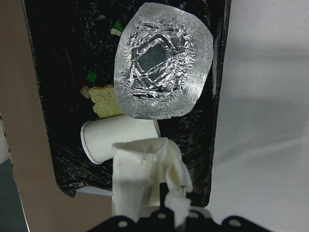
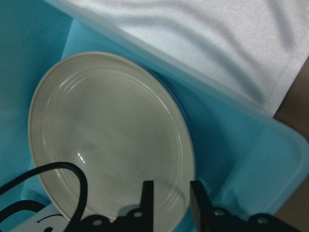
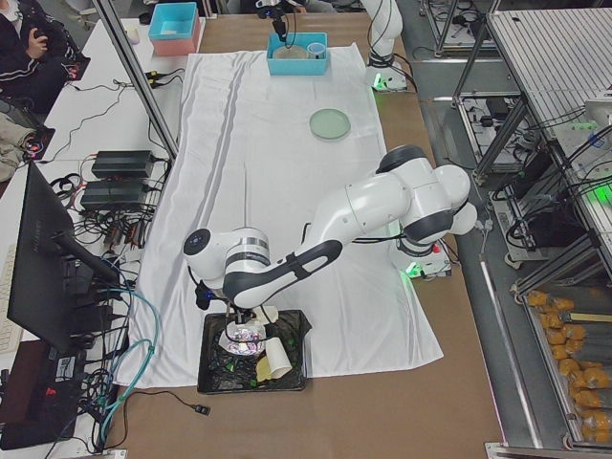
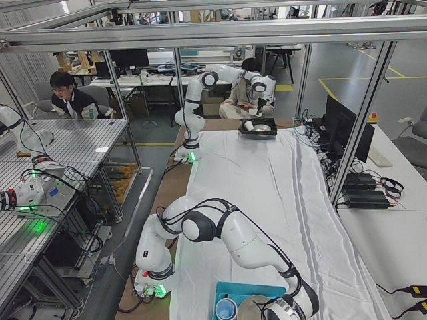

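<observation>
A crumpled cream napkin (image 1: 137,169) hangs in my left gripper, which is shut on it over the black-lined tray (image 3: 210,378). Inside the tray lie crumpled foil (image 1: 195,63), a white paper cup (image 1: 111,140) and a yellow sponge-like piece (image 1: 104,99). My right gripper stands open over a cream plate (image 2: 111,125) in the blue bin (image 2: 251,159) at the far end of the table, with the plate's rim between its fingers.
A pale green plate (image 3: 330,123) rests on the white cloth toward the far end. The cloth's middle is mostly clear. A monitor (image 3: 43,277), cables and boxes fill the side table on the left of the camera left view.
</observation>
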